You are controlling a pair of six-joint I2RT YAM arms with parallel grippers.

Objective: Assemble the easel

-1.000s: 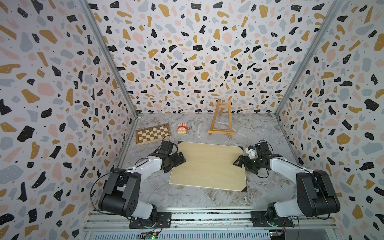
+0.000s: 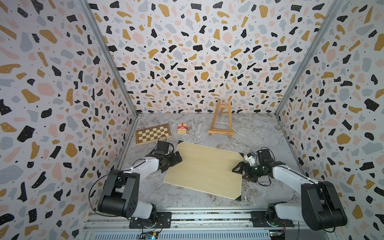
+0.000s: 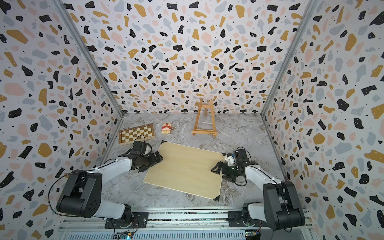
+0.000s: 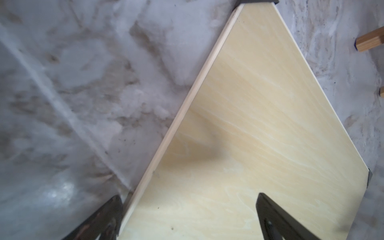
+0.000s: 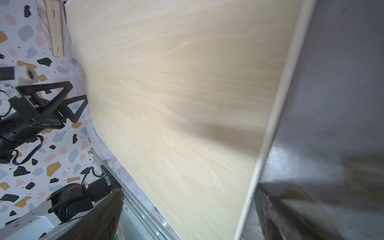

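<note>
A pale plywood board (image 2: pixel 202 170) with dark corners lies askew on the marble table, its right end nearer the front. A small wooden easel (image 2: pixel 212 130) stands at the back right. My left gripper is open low over the board's left edge (image 4: pixel 176 124), its fingers either side of that edge. At the board's right edge (image 5: pixel 272 120), my right gripper stands open, one finger beside the edge and the other over the board in that wrist view. Neither gripper visibly holds anything.
A chessboard (image 2: pixel 153 133) lies at the back left, with a red-and-yellow box (image 2: pixel 182 128) beside it. Bare table surrounds the board; the patterned walls bound it at the sides and back.
The board has turned clockwise, its right end moved toward the front. My right arm has moved toward the front, my left slightly leftward.
</note>
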